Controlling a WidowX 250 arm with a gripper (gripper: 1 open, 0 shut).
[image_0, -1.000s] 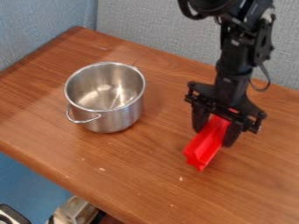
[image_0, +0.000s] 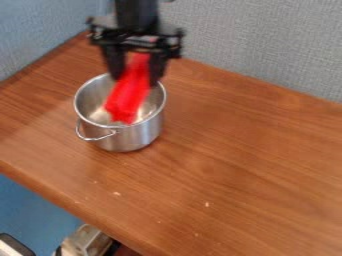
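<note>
My gripper (image_0: 136, 62) is above the silver pot (image_0: 139, 134) on the left of the wooden table, holding a red object (image_0: 128, 92) that hangs down over the pot. The gripper and red object are blurred; the fingertips are hard to make out.
The wooden table (image_0: 254, 170) is bare to the right. Grey textured walls stand behind it. At the lower left, beyond the table's edge, are a blue surface and some metal hardware.
My gripper has risen and swung left with the red object, from the right side of the table to over the pot. The pot has stayed in place.
</note>
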